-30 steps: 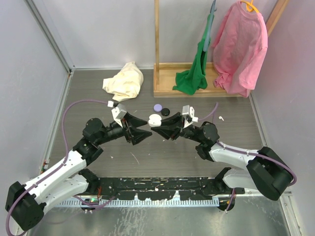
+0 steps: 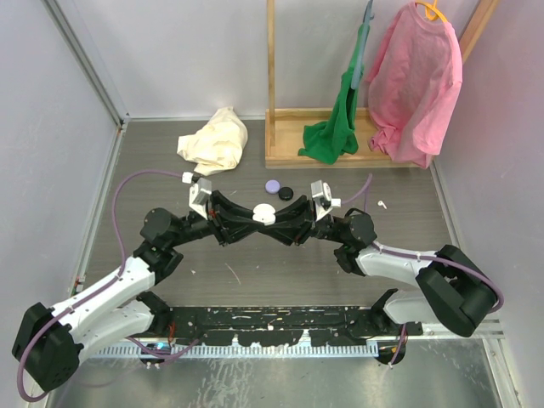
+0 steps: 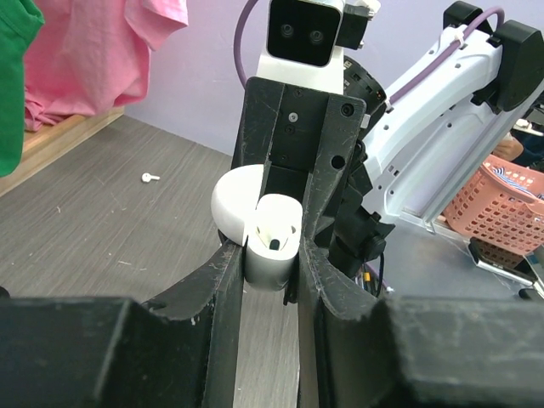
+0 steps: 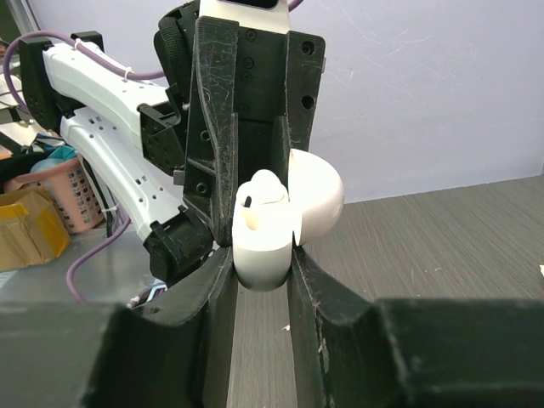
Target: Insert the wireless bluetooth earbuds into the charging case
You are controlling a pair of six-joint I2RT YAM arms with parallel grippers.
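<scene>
In the top view a white charging case (image 2: 263,212) is held at the centre between my left gripper (image 2: 248,219) and my right gripper (image 2: 280,219), whose fingertips meet from opposite sides. In the left wrist view my left gripper is shut on a white rounded piece (image 3: 270,259), with a second white rounded part (image 3: 229,200) behind it against the right gripper. In the right wrist view my right gripper is shut on a white piece (image 4: 262,255). A white earbud with a small black tip is inside the open charging case. A small white earbud-like item (image 3: 147,178) lies on the floor.
Purple (image 2: 272,186) and black (image 2: 286,193) round discs lie behind the grippers. A cream cloth (image 2: 212,140) lies at back left, a wooden rack (image 2: 289,136) with hanging clothes at back right. The front of the grey floor is largely clear.
From about a second ago, the two grippers have come together, the left closing on the white case.
</scene>
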